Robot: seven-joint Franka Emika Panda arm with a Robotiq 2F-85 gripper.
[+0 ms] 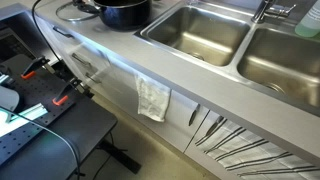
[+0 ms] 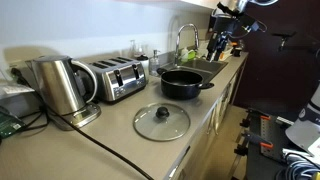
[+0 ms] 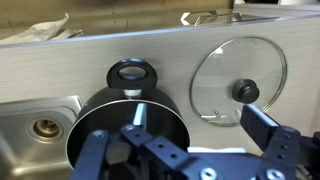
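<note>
A black two-handled pot (image 2: 183, 84) stands uncovered on the counter, between the toaster and the sink; exterior view 1 shows the same pot (image 1: 125, 15) at its top edge. Its glass lid (image 2: 161, 123) with a black knob lies flat on the counter nearby. In the wrist view, the pot (image 3: 112, 105) is partly covered by the gripper's body, while the lid (image 3: 215, 82) lies to its right. My gripper is open above the counter, its fingers apart and nothing visibly held. Exterior view 2 has the arm's end at upper right.
The double sink (image 1: 200, 35) borders the pot. A toaster (image 2: 122, 78) and a kettle (image 2: 66, 92) stand along the wall, with a black cord (image 2: 100, 140) across the counter. A white towel (image 1: 153, 98) hangs at a cabinet front. The counter before the kettle is mostly clear.
</note>
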